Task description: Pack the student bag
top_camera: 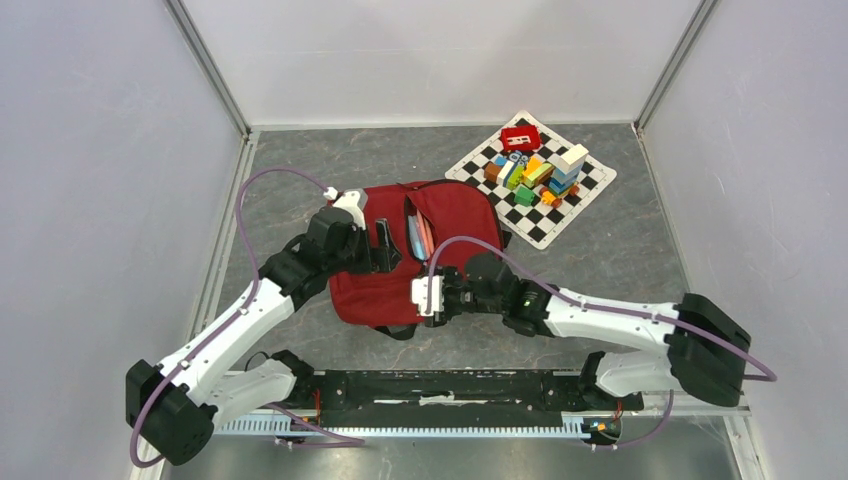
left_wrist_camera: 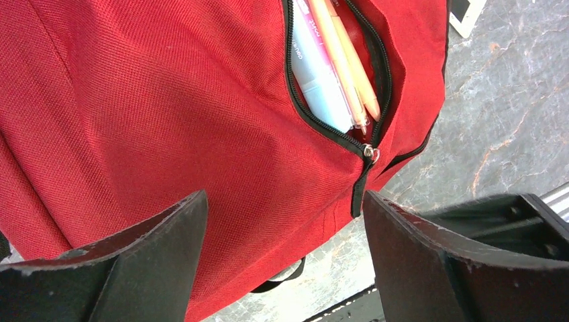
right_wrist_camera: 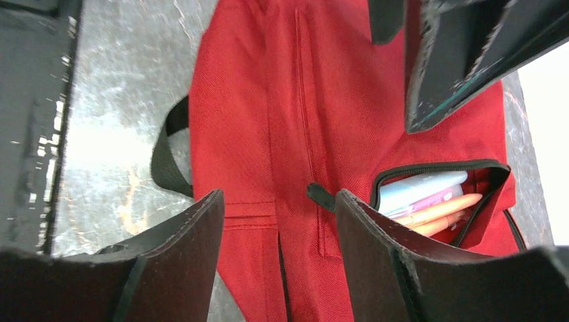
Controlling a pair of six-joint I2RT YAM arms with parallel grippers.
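The red bag lies on the grey floor with its zipped pocket open, showing a light blue marker, a pink pen and orange pens inside. My left gripper hangs over the bag's left part, left of the pocket, open and empty. My right gripper is open over the bag's lower part by the pocket's zipper pull, with nothing held between its fingers.
A checkered board at the back right holds a red case and several toy blocks. Walls border both sides and the back. Bare floor lies right of the bag.
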